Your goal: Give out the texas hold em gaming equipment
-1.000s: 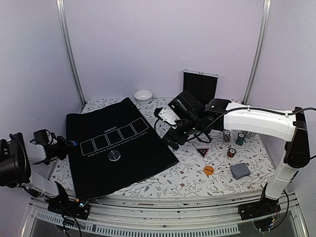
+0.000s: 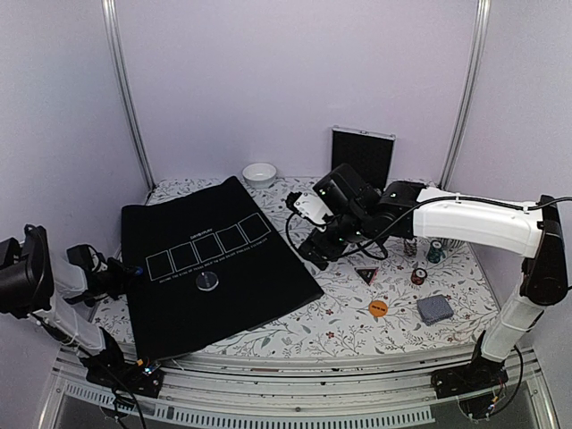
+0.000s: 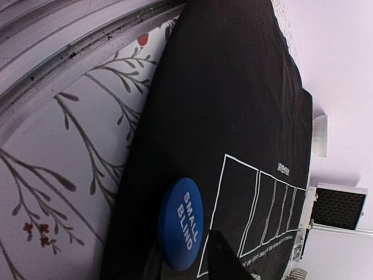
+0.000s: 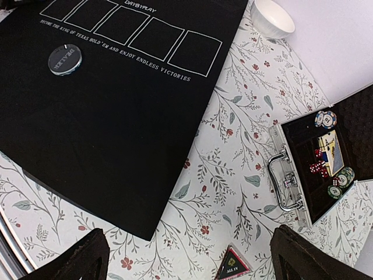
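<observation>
A blue SMALL BLIND disc (image 3: 182, 224) lies at the left border of the black mat (image 2: 223, 308), close to the printed card boxes. My left gripper is low over that border, its dark fingers on either side of the disc's lower part. A gap shows at the disc's right, and the fingers stand apart. The clear DEALER disc (image 2: 207, 281) rests on the mat below the card boxes. In the right wrist view my right gripper is wide open and empty. A triangular ALL IN marker (image 4: 233, 265) lies on the floral table between its fingers.
An open case (image 4: 317, 166) with chips, dice and cards stands at the back right. A white bowl (image 2: 259, 175) sits behind the mat. Toward the right front lie an orange disc (image 2: 378, 307), a grey card stack (image 2: 435, 309) and chip stacks (image 2: 435, 251).
My left gripper has moved slightly toward the front and right, and the blue disc has shifted with it. The mat's left edge has shifted a little right. The right gripper has moved slightly right.
</observation>
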